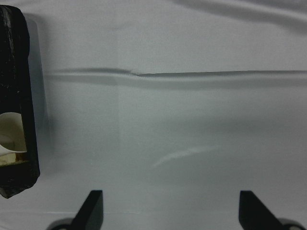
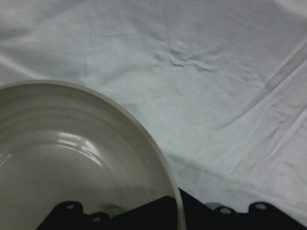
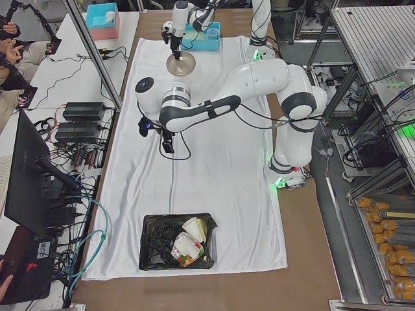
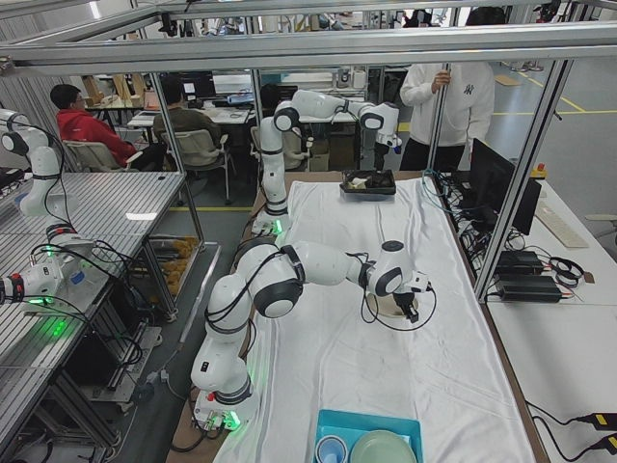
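A beige bowl (image 2: 76, 163) fills the lower left of the right wrist view and appears near the far end of the cloth in the camera left view (image 3: 181, 65). My right gripper is shut on its rim, one finger inside and one outside. My left gripper hangs open over bare white cloth (image 3: 214, 181), with nothing between its fingers; in the camera left view it is on the big near arm. A black bin (image 3: 150, 246) with a bag and discarded cups or wrappers lies at the near end, at the left edge of the left wrist view.
A blue tray (image 4: 328, 424) with a cup and green plate stands at the far end, beside the right arm. The middle of the cloth is clear below the left arm. A monitor (image 3: 29, 188) and cables line the side table.
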